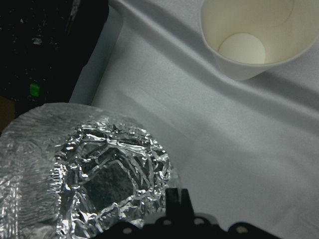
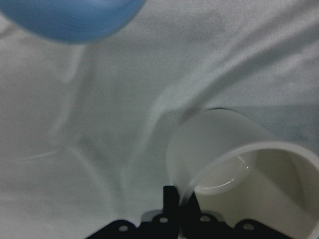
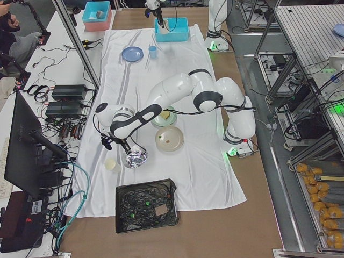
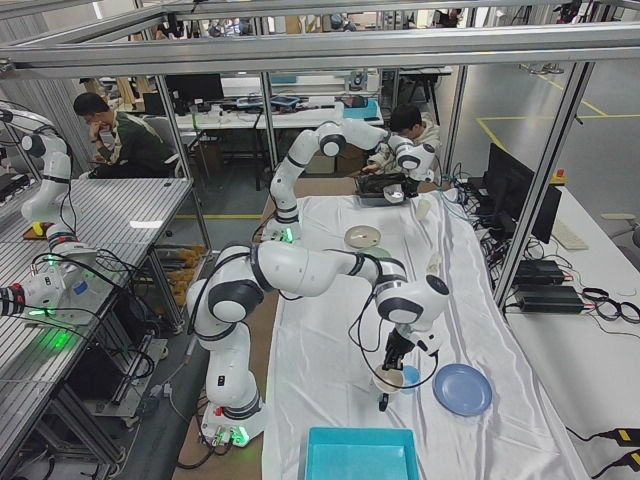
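Note:
In the camera left view, my left gripper (image 3: 127, 148) is at a foil-lined bowl (image 3: 136, 159); the left wrist view shows it shut on the rim. A pale paper cup (image 1: 256, 35) stands beside that bowl. My right gripper is shut on the rim of a white cup (image 2: 214, 139), which appears tilted. In the camera right view this cup is beside a blue cup (image 4: 411, 376), above the cloth near a cyan bin (image 4: 360, 450).
A black lined tray (image 3: 145, 220) lies at the near end. A beige plate (image 3: 169, 141), a green plate (image 3: 161, 121) and a blue plate (image 4: 462, 390) rest on the white cloth (image 3: 204, 183). The cloth's middle holds the green plate and the beige plate.

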